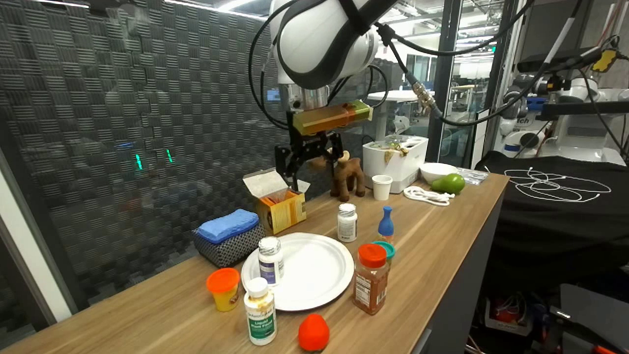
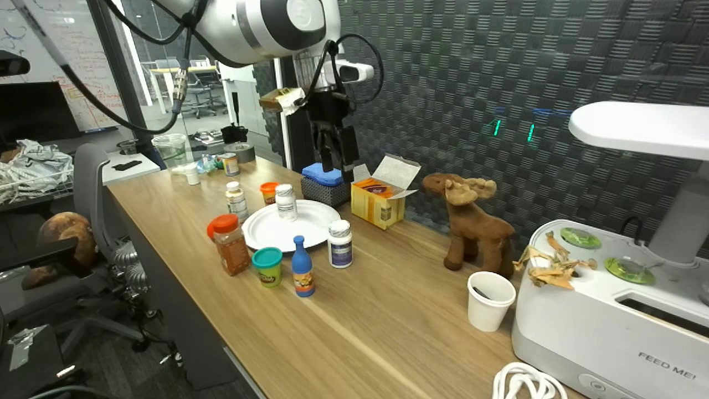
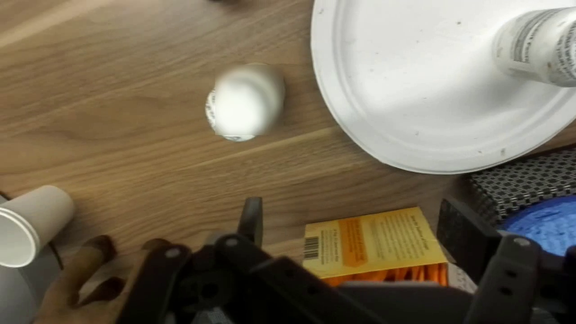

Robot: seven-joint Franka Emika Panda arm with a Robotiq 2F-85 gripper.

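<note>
My gripper is open and empty, raised above the yellow box (image 3: 372,243) at the back of the table. That box has its lid up and orange packets inside. On the white paper plate (image 1: 315,265) a white pill bottle with a purple label (image 1: 271,262) stands upright near the rim. Another white pill bottle (image 2: 340,245) is upright on the bare wood beside the plate, apart from it; from the wrist it shows as a blurred white cap. A bottle with a green label (image 1: 260,312) stands in front of the plate.
Around the plate are an orange-lidded tub (image 1: 223,289), a spice jar (image 1: 371,280), a teal-lidded tub (image 2: 267,267), a blue bottle (image 2: 302,266) and a blue cloth (image 2: 323,175). A plush moose (image 2: 475,223) and paper cup (image 2: 490,300) stand farther along. Bare wood lies along the front edge.
</note>
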